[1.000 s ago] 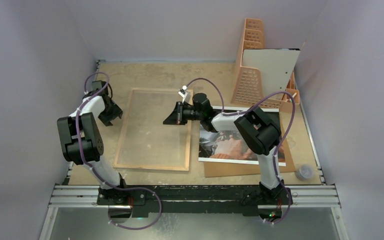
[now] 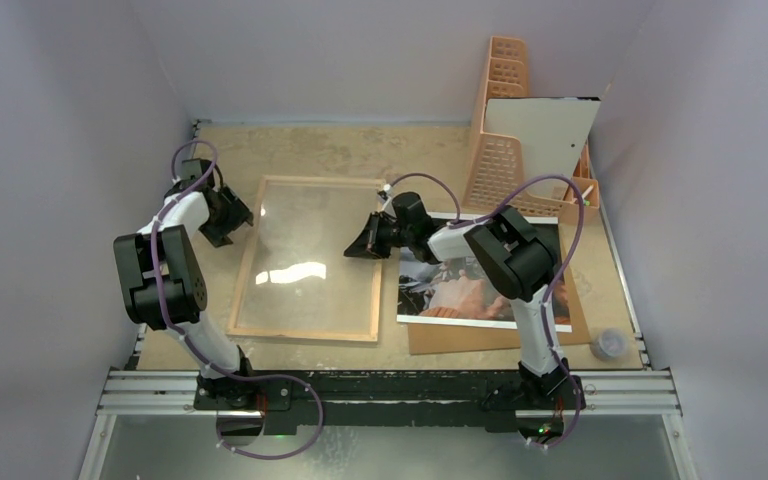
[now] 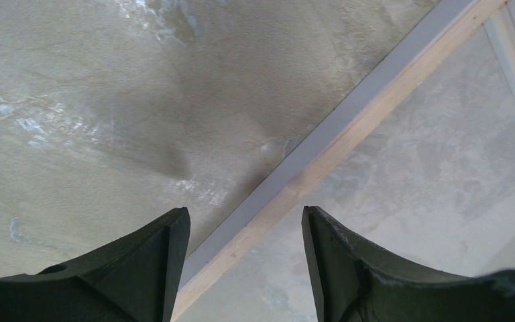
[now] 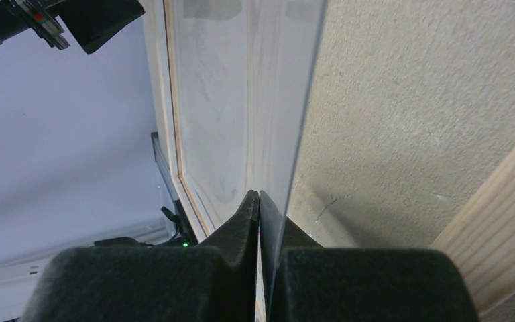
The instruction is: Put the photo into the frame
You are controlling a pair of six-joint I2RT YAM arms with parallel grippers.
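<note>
The wooden frame (image 2: 305, 337) lies flat at the centre-left in the top view. Over its opening is a clear sheet (image 2: 300, 225) with a bright reflection. In the right wrist view, the sheet's raised edge (image 4: 305, 100) runs down into my right gripper, which is shut on it above the frame's right side. Beside the frame's left rail (image 3: 302, 181), my left gripper hangs open with nothing held; the rail passes below its fingers. To the right lies the photo (image 2: 455, 295), partly hidden under the right arm.
A brown board (image 2: 460, 340) lies under the photo. At the back right stands an orange rack (image 2: 495, 160) holding a white panel (image 2: 535, 130). A small clear cup (image 2: 610, 344) sits near the right front corner. Bare table shows behind the frame.
My right gripper has moved right and slightly toward the front, to the frame's right rail. The reflection on the sheet has appeared and widened. The left gripper has shifted slightly right.
</note>
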